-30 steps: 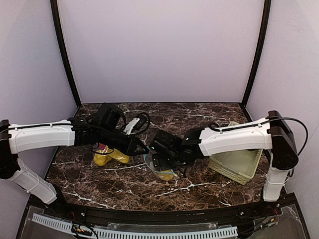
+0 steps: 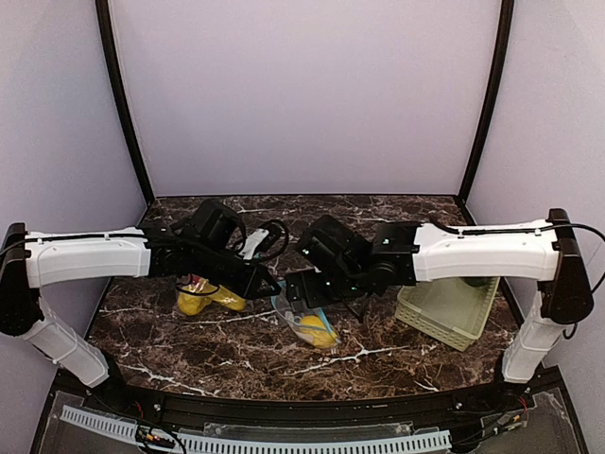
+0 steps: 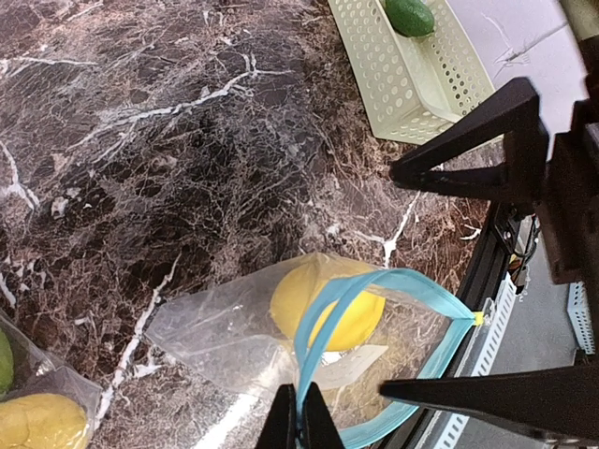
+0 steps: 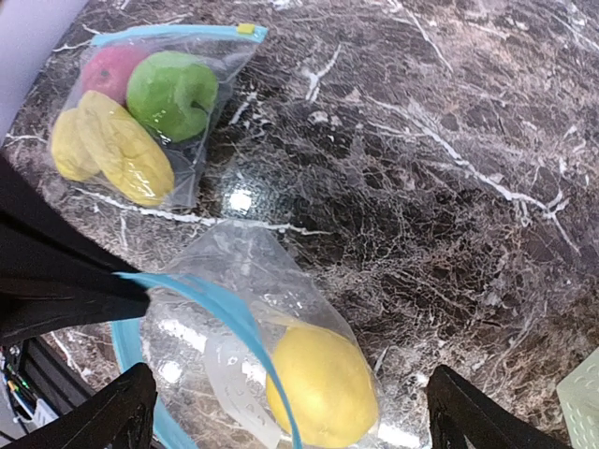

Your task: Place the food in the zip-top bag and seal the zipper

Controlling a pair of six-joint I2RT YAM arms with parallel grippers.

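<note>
A clear zip top bag [image 3: 215, 323] with a blue zipper edge lies mouth open, a yellow food item [image 3: 360, 318] inside it. My left gripper is shut on the bag's blue edge, which passes between the fingertips. At the edge's far end sits a yellow slider [image 3: 479, 318]. My right gripper stands open above the bag, nothing held; its two dark fingers show at the bottom corners of the right wrist view. Seen from above, the right gripper [image 2: 304, 291] is close beside the left gripper [image 2: 274, 289], with the yellow food [image 2: 317, 329] in front.
Another bag [image 4: 192, 154] filled with yellow, green and reddish food lies at the left, its blue edge on top. A pale perforated basket [image 2: 440, 326] stands at the right, with a dark green item [image 3: 409, 16] in it. The table's middle rear is clear.
My right arm has lifted and drawn back slightly, showing more of the yellow food and bag. The left gripper has stayed nearly in place at the bag's edge.
</note>
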